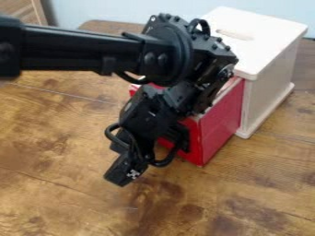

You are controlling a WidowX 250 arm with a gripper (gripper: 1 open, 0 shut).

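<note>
My black arm reaches in from the upper left, its wrist bending down in front of a red drawer (215,129) that sticks out from a pale wooden box (261,51). The gripper (129,168) hangs low at the front left of the drawer, over the wooden table. Its fingers are too dark and foreshortened to show how far apart they stand. The arm hides much of the drawer's inside and left part.
The wooden table (62,175) is clear on the left and in front. A pale wall runs along the back, with a wooden object at the far upper left corner.
</note>
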